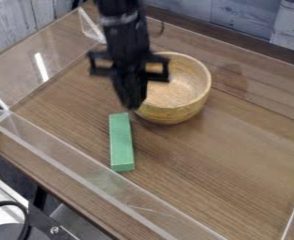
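Note:
A green rectangular block [121, 142] lies lengthwise front to back on the wooden table, left of centre and in front of a round tan bowl [184, 84]. My dark gripper [122, 86] hangs above and behind the block, to the left of the bowl, apart from the block. It is motion-blurred, so its fingers and whatever is between them cannot be made out.
The wooden table [225, 178] is clear to the right and at the front right. A clear plastic edge runs along the left and front, with black cables beyond at the lower left. A pale wall stands at the back.

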